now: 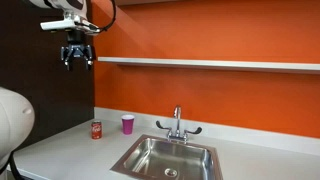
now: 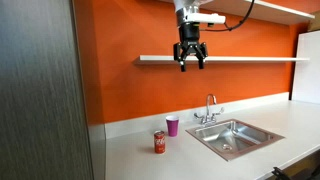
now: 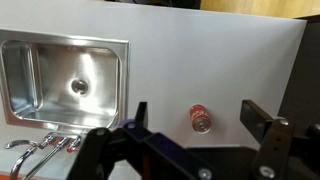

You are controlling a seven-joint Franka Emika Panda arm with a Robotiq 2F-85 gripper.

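Observation:
High above the counter hangs my gripper (image 1: 78, 65), pointing down. Its two fingers stand wide apart in the wrist view, so it is open, with nothing held. Far below, seen between the fingertips, is a red soda can (image 3: 200, 119). The same can (image 2: 159, 142) stands upright on the white counter (image 2: 135, 157). Near it, closer to the orange wall, stands a purple cup (image 2: 172, 125), also visible as a cup (image 1: 127, 124) in the first exterior view. I cannot make out the cup in the wrist view, where the gripper covers much of the lower part.
A steel sink (image 1: 172, 160) with a faucet (image 1: 178, 125) is set into the counter beside the can and cup. White shelves (image 2: 230, 58) run along the orange wall near the gripper's height. Bare counter surrounds the can.

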